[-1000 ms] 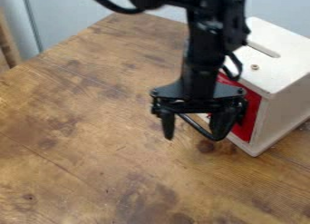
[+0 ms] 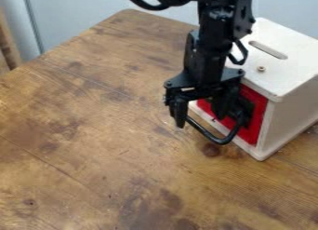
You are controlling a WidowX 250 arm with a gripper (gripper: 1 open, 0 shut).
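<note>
My black gripper (image 2: 199,116) hangs at the front of a white box (image 2: 284,89) on the right of the table, its fingers open and pointing down. Behind and beside it shows the box's red front panel (image 2: 251,128), partly hidden by the gripper and the box's black handle. Whether the fingertips touch the panel I cannot tell.
The wooden table (image 2: 87,131) is clear across the left and centre. The box's top has a slot and a small round knob. A pale wall runs along the back.
The arm and gripper have shifted right and slightly up, toward the box's red front. The box looks unmoved.
</note>
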